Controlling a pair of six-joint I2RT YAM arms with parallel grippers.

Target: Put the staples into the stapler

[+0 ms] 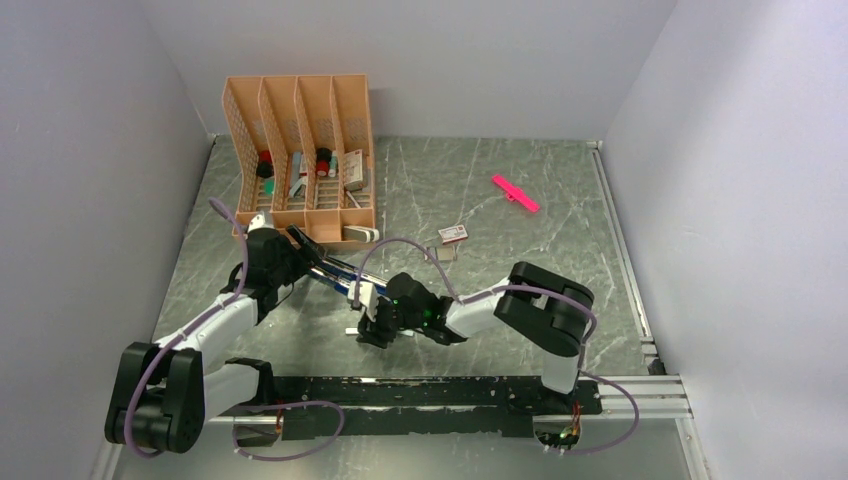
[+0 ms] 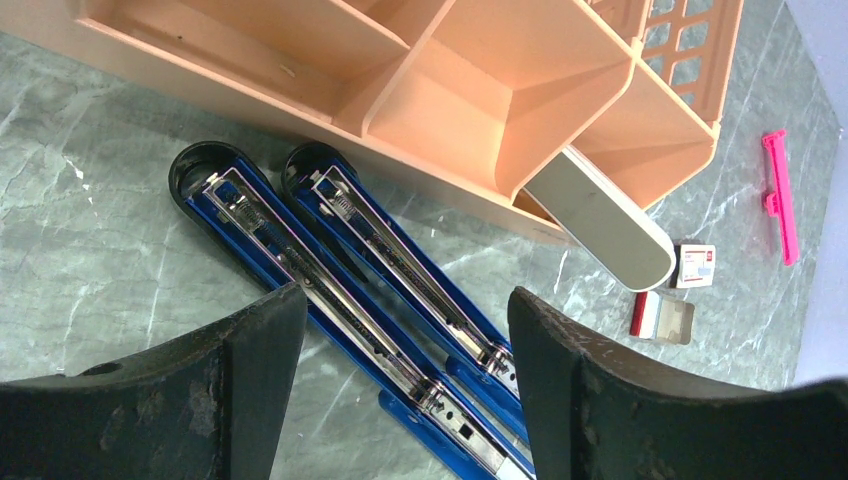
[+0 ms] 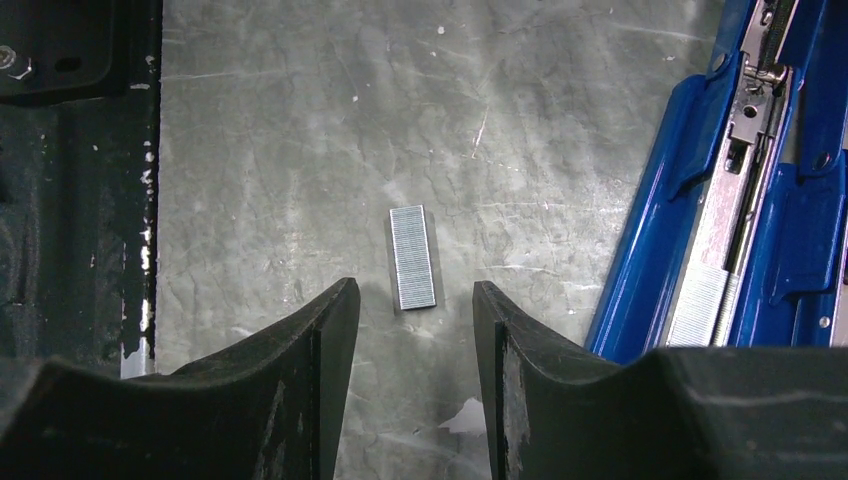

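Observation:
Two blue stapler bodies (image 1: 343, 272) lie side by side, their silver channels facing up. In the left wrist view these staplers (image 2: 330, 290) run diagonally through the gap of my left gripper, whose fingers stand apart. A row of staples (image 3: 697, 305) sits in one channel, at the right of the right wrist view. On the bare table lies a small silver staple strip (image 3: 412, 258), seen in the top view as a pale strip (image 1: 352, 331). My right gripper is open above the table, the strip's near end showing between its fingertips and nothing held.
Behind my left gripper stands an orange divided organizer (image 1: 300, 218) with a white-and-grey object (image 1: 361, 234) jutting from its front. Small boxes (image 1: 453, 233) and a pink object (image 1: 516, 193) lie to the right. The table's right side is mostly free.

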